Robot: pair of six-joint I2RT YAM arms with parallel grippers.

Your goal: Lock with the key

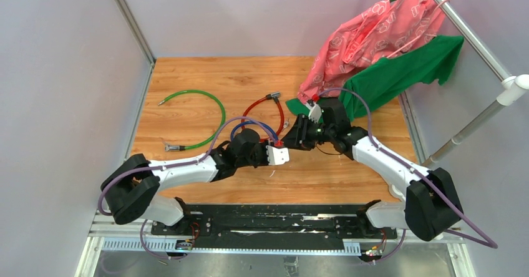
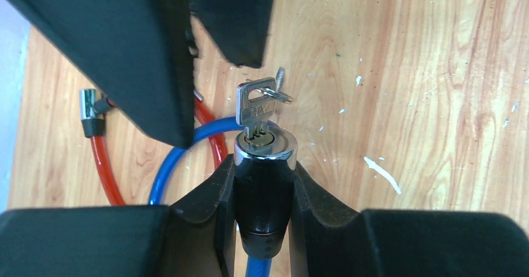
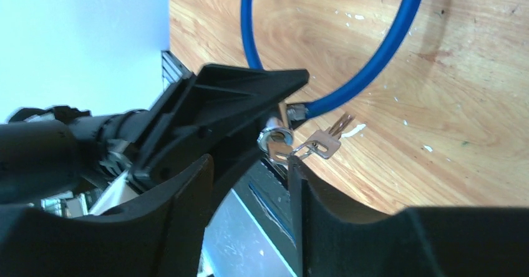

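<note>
The blue cable lock's cylinder [image 2: 262, 196] is held upright in my left gripper, which is shut on it. A key [image 2: 254, 102] stands in the keyhole on top, with a ring and second key [image 3: 324, 141] hanging from it. My right gripper is part open just above the key, its fingers close around it from the side; no grip on it shows. In the top view both grippers meet over the middle of the table.
A red lock [image 1: 272, 96] and a green lock [image 1: 223, 111] lie on the wooden table [image 1: 187, 71] behind my arms. Pink and green cloths [image 1: 405, 71] hang at the back right. The front middle of the table is clear.
</note>
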